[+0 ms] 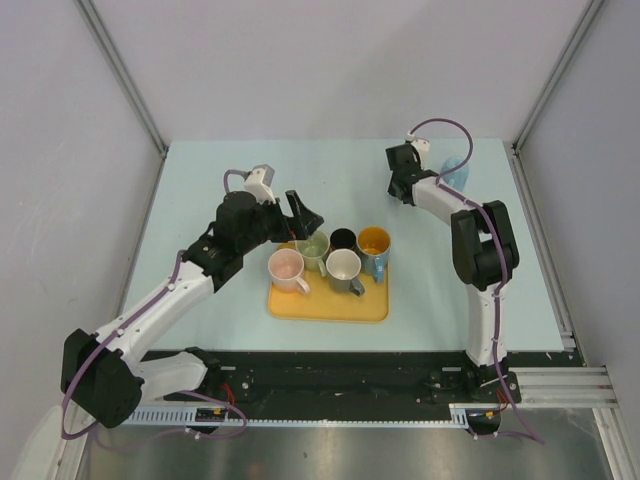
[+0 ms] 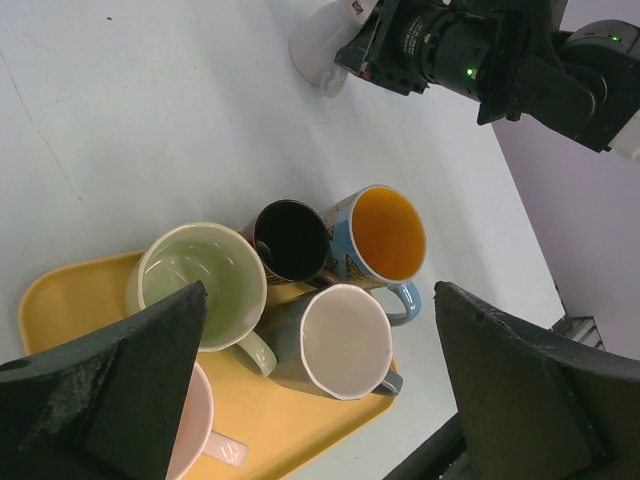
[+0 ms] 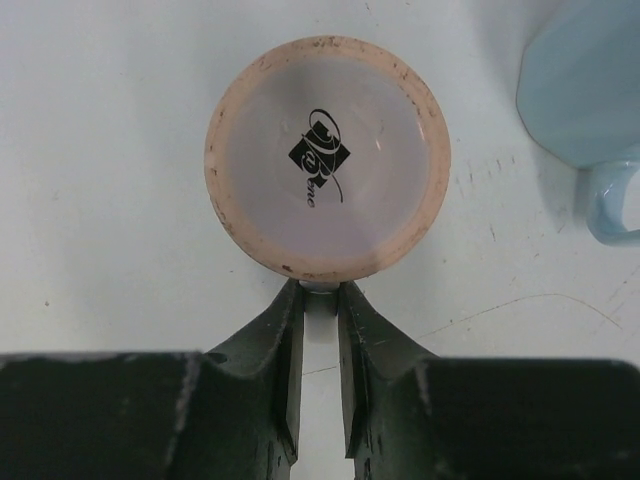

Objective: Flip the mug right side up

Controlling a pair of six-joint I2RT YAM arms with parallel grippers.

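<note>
An upside-down white mug (image 3: 250, 170), its pale base ring and printed logo facing up, rests on the table at the back right, mostly hidden by the right arm in the top view. My right gripper is shut on its handle. In the left wrist view the mug (image 2: 314, 45) shows behind that arm. My left gripper (image 1: 301, 221) is open above the tray of mugs, nothing between its fingers.
A light blue mug (image 1: 456, 175) stands right of the held mug. The yellow tray (image 1: 326, 310) holds several mugs in the centre. The table's left and right front areas are clear.
</note>
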